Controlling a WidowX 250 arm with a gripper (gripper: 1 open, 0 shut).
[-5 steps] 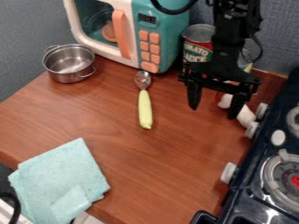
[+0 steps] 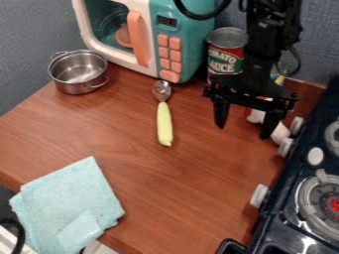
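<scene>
My black gripper [image 2: 243, 114] hangs at the right of the wooden counter, in front of a sauce can [image 2: 227, 52], with its fingers apart and low over the surface. A white object [image 2: 279, 130] lies just behind and right of it, partly hidden by the gripper; I cannot tell what it is. A yellow-handled spoon [image 2: 165, 121] lies to the left of the gripper.
A toy microwave [image 2: 173, 45] stands at the back, a steel pot [image 2: 78, 71] at the back left. A light blue cloth [image 2: 66, 203] lies front left, and a black stove [image 2: 298, 213] fills the right edge. The counter [image 2: 172, 184] in front of the spoon is clear.
The gripper has shifted slightly over the last second, down and to the right near the white object. The other things look unmoved.
</scene>
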